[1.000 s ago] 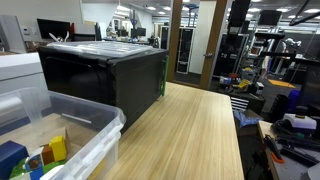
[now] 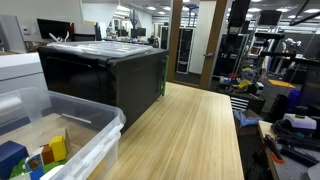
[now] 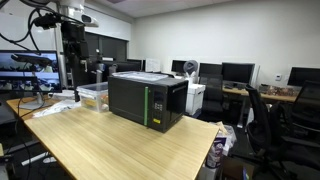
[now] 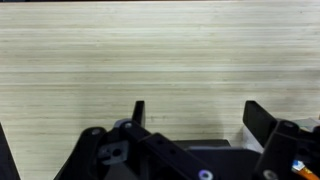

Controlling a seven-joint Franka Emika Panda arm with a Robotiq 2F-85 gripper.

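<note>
In the wrist view my gripper is open, its two dark fingers wide apart with only bare tabletop showing between and beyond them. A black microwave stands on the light wooden table, its green-edged front visible in exterior view 2. Beside it is a clear plastic bin holding several coloured blocks, among them a yellow block and a blue block. Part of the bin and its contents also shows at the lower right of the wrist view. In exterior view 2 the arm hangs over the table's left side.
The wooden table is clear in front of the microwave. Papers or a flat sheet lie on the microwave's top. Office chairs and desks with monitors stand beyond the table. A bottle is past its right edge.
</note>
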